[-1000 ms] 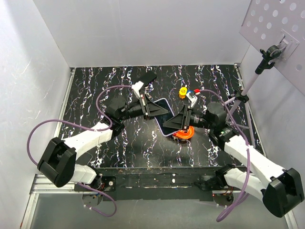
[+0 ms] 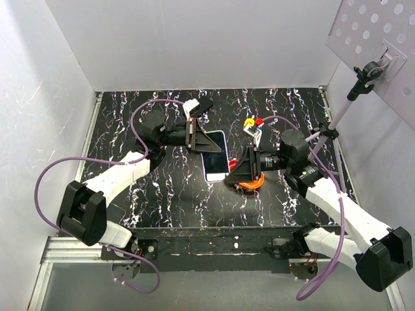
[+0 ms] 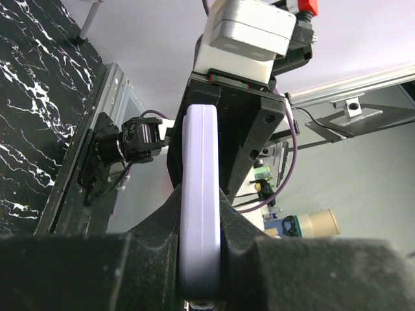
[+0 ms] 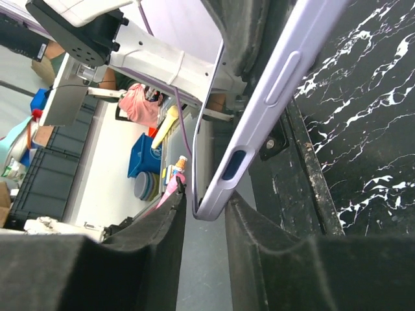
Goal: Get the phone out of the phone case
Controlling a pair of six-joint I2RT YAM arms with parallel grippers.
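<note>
A pale lavender phone (image 2: 214, 161) with a dark screen hangs between the two arms in the top view. My left gripper (image 2: 206, 144) is shut on its upper part; the left wrist view shows the lavender edge (image 3: 201, 194) end-on between the fingers. In the right wrist view the phone's side (image 4: 279, 84) with its buttons rises diagonally, a thin silver strip along it; whether that is a case cannot be told. My right gripper (image 2: 233, 173) is at the lower right corner, fingers part open, just below the phone's end (image 4: 214, 207).
A black object (image 2: 202, 103) lies at the back, with small yellow (image 2: 249, 123) and blue toys nearby and an orange ring (image 2: 253, 183) under the right gripper. The left and front of the marble table (image 2: 168, 201) are mostly clear.
The phone and my left gripper have turned more upright and shifted a little left. My right gripper has moved from over the screen toward the front to the phone's lower corner.
</note>
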